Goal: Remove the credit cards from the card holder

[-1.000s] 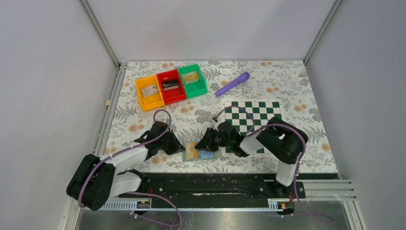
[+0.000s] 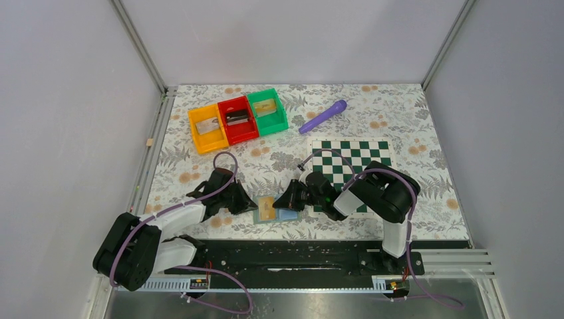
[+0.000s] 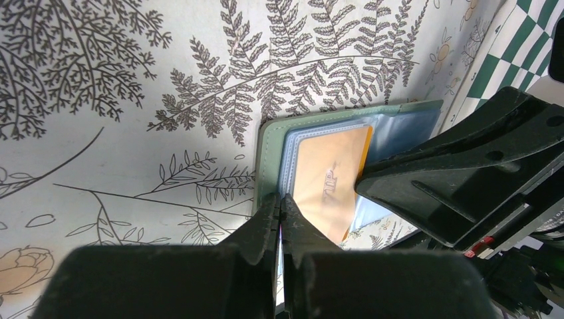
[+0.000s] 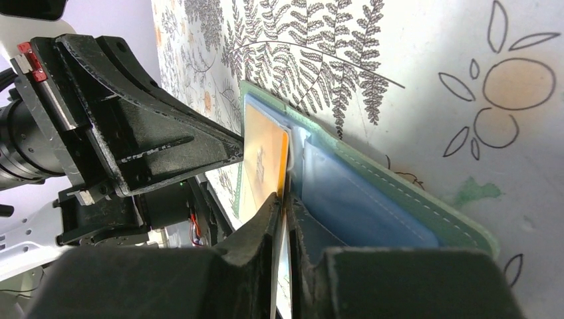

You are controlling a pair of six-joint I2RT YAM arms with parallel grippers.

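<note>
The card holder (image 2: pixel 259 218) lies unfolded on the table, green-edged with bluish pockets (image 4: pixel 362 193). In its left pocket sits a peach-orange card (image 3: pixel 327 176), with "VIP" lettering showing in the left wrist view. At the holder's left edge is my left gripper, shut, with nothing visible between its fingers. My right gripper has its tips at the card's bright orange edge (image 4: pixel 286 159), near the holder's middle. Only a narrow gap shows between its fingers, and whether they pinch the card cannot be made out. The right pocket is partly covered in the top view.
Yellow (image 2: pixel 211 141), red (image 2: pixel 245 131) and green (image 2: pixel 273 122) bins stand at the back left, each with something inside. A purple microphone-shaped object (image 2: pixel 322 117) lies behind a green-white checkered board (image 2: pixel 352 156). The table's far right edge is clear.
My right gripper has shifted slightly rightward in the top view, at the card's edge. The left arm and the holder look unmoved.
</note>
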